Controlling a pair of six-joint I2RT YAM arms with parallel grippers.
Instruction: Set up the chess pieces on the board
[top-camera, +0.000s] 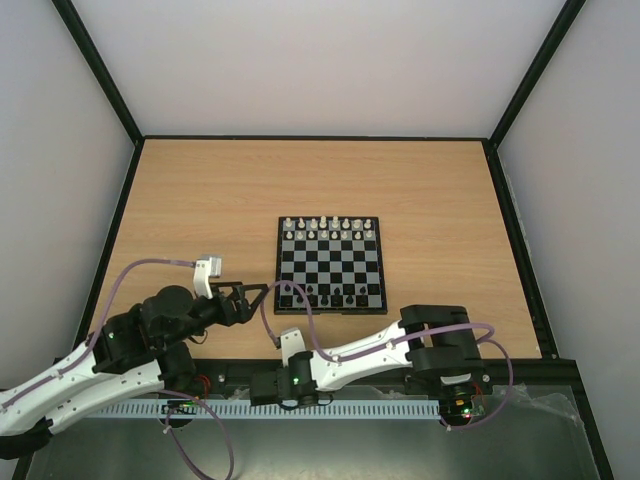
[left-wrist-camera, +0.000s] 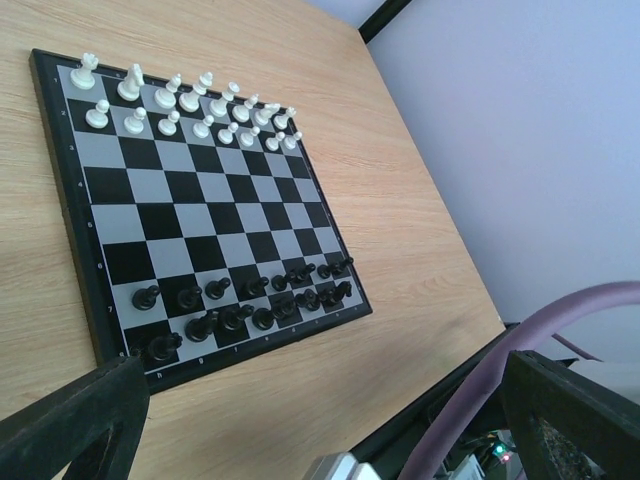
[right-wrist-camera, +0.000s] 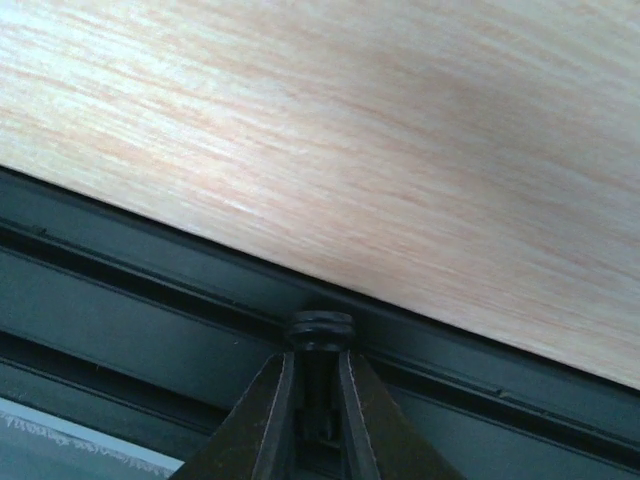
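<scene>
The chess board (top-camera: 330, 266) lies on the table, turned square to its front edge in the top view. White pieces (left-wrist-camera: 202, 127) stand in two rows at its far side, black pieces (left-wrist-camera: 236, 316) in two rows at the near side. My left gripper is open beside the board's near left corner, nothing between its fingers. In the right wrist view, my right gripper is shut on a small black piece (right-wrist-camera: 320, 326), its rounded end showing past the fingertips. Which piece it is cannot be told.
A black frame rail (right-wrist-camera: 180, 255) runs along the table's front edge, below the right gripper. The wooden table (top-camera: 440, 220) is bare around the board. A purple hose (left-wrist-camera: 490, 370) loops beside the left gripper.
</scene>
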